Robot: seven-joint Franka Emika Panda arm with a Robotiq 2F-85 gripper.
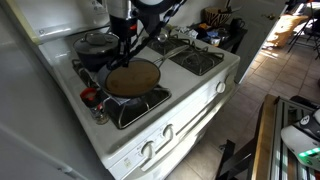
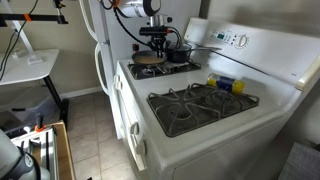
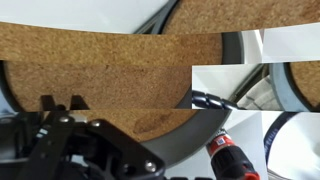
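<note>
A wide dark pan with a brown surface (image 1: 135, 78) sits over the front burner in exterior view 1. At its far left edge is my gripper (image 1: 115, 62), reaching down from the arm above. The same brown pan (image 2: 150, 69) shows at the far end of the stove in exterior view 2. The wrist view is broken into mismatched strips. In it, the black tips of my gripper stand a little apart over the brown surface (image 3: 115, 85), with no object clearly between them. Contact with the pan's rim cannot be made out.
Behind the pan is a dark pot (image 1: 97, 42). A red-and-black container (image 1: 91, 97) stands close to its left side. More burners (image 1: 197, 58) lie to the right, and a yellow-and-blue item (image 2: 226, 84) rests at the back of the stove.
</note>
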